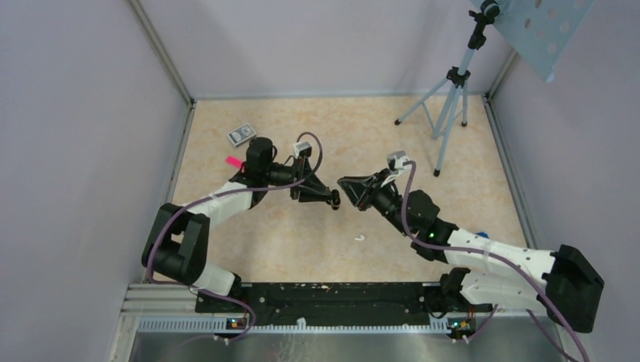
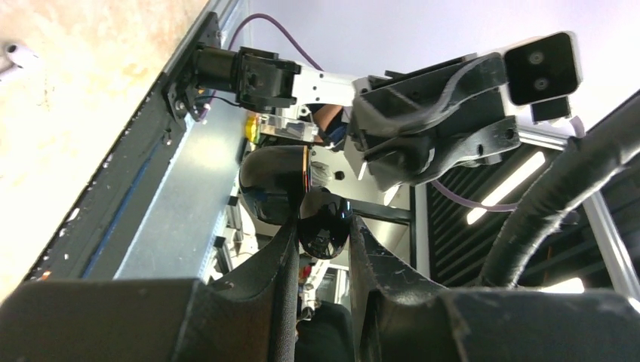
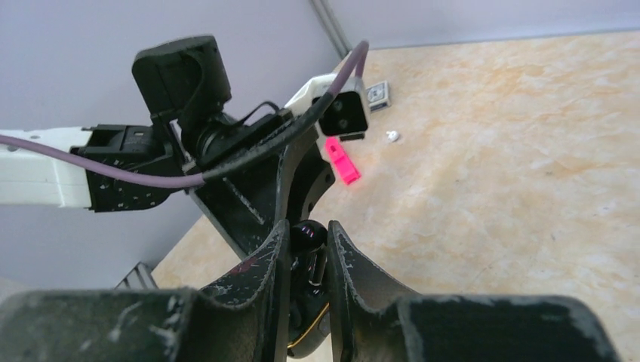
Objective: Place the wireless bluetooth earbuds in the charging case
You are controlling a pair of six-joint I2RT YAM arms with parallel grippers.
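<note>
My left gripper is shut on the glossy black charging case (image 2: 273, 179), whose open half shows a gold-coloured edge. In the top view the case (image 1: 335, 200) hangs in the air above the middle of the table. My right gripper is shut on a small, shiny dark piece that looks like an earbud (image 3: 308, 237); a narrow pale strip shows below its rounded top. Beyond it, lower in the right wrist view, is the case's gold-lined body (image 3: 308, 330). From above, a small gap separates the two grippers. The slots inside the case cannot be seen.
A small white piece (image 1: 360, 237) lies on the tabletop in front of the grippers. Farther back are a patterned box (image 1: 241, 134) and a pink object (image 3: 343, 160). A tripod (image 1: 453, 98) stands at the back right. The back middle of the table is clear.
</note>
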